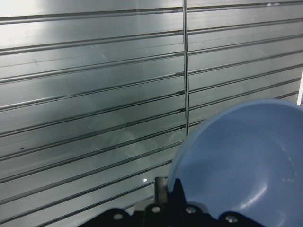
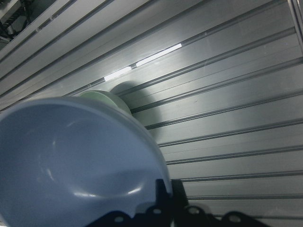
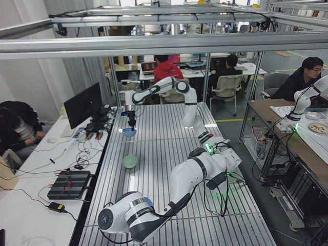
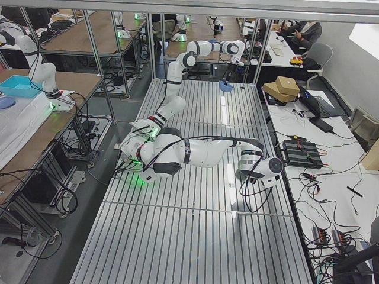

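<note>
My left gripper is shut on the rim of a blue bowl [image 1: 246, 165], seen close up in the left wrist view and mostly hidden behind the near arm in the camera left view. My right gripper is shut on the rim of another blue bowl [image 2: 80, 165], held at the far end of the table [image 3: 154, 123] in the camera left view. A green bowl [image 3: 129, 161] sits on the slatted table between the two arms, partly hidden by the blue bowl in the right wrist view.
A white side desk [image 3: 31, 220] with monitor [image 3: 84, 105], cables and black boxes runs along the left of the slatted table. Aluminium frame posts stand at its far corners. Bare table surrounds the green bowl. Another arm [image 3: 302, 105] works at a separate bench on the right.
</note>
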